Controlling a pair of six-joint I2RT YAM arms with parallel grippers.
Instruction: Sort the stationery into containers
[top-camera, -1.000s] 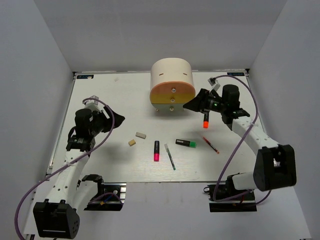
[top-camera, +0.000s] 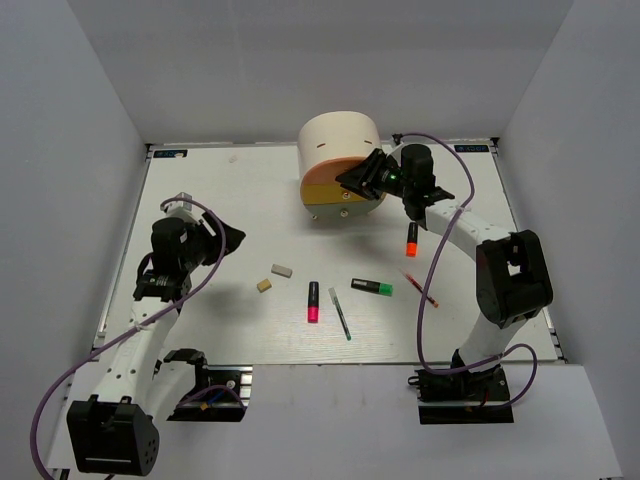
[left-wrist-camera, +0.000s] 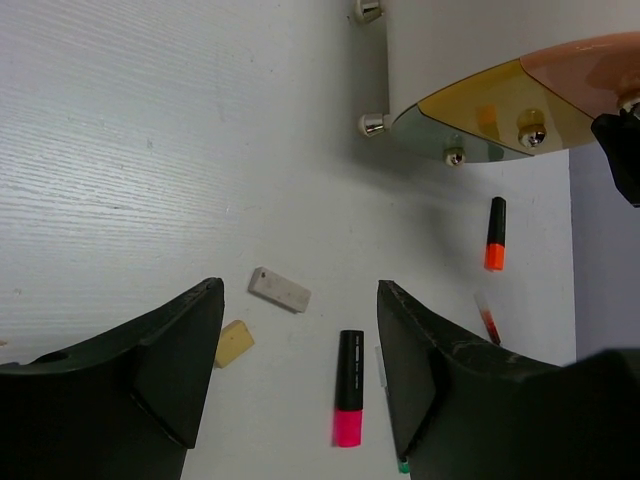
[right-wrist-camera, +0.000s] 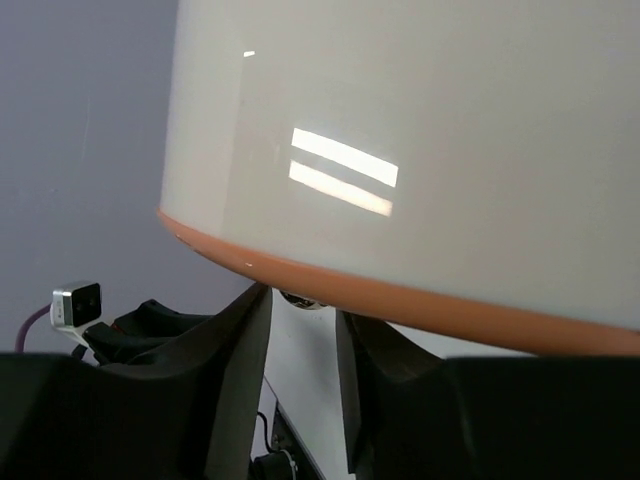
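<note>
The white rounded cabinet (top-camera: 335, 132) stands at the back of the table, its orange (top-camera: 322, 172), yellow (top-camera: 320, 194) and grey-green drawer fronts (top-camera: 326, 211) closed. At the orange front is my right gripper (top-camera: 356, 178), with its fingers apart. In the right wrist view a metal knob (right-wrist-camera: 303, 301) shows between the fingertips, under the orange rim; whether they touch it I cannot tell. My left gripper hangs over the left of the table, open and empty. Below it lie a grey eraser (left-wrist-camera: 279, 289) and a tan block (left-wrist-camera: 233, 343).
Also loose on the table are a pink-capped marker (top-camera: 313, 302), a teal pen (top-camera: 340, 314), a green-capped marker (top-camera: 371, 287), an orange-capped marker (top-camera: 412, 240) and a red pen (top-camera: 421, 290). The left and back left of the table are otherwise clear.
My right gripper has moved left and back, from the cabinet's right side to its orange drawer front. The cabinet sits slightly farther back and turned. My left arm has barely moved.
</note>
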